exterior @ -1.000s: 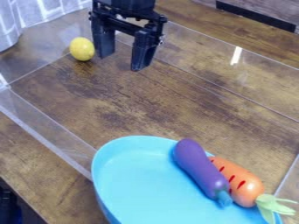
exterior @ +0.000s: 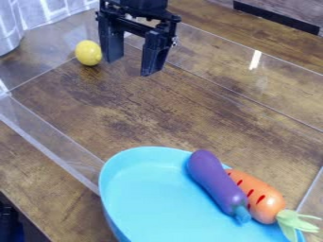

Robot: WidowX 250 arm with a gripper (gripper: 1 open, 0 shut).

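My black gripper (exterior: 132, 52) is open at the top of the view, its fingers apart with nothing seen between them. Left of it, a small yellow object (exterior: 89, 53), like a lemon, rests on the wooden surface. At the lower right, a blue plate (exterior: 151, 203) holds a purple eggplant (exterior: 217, 182) and an orange carrot (exterior: 260, 197) with pale green leaves, lying side by side toward its right edge.
A grey cloth with white lines hangs at the top left corner. A clear plastic edge runs down the left side. The middle of the wooden table (exterior: 177, 113) is clear.
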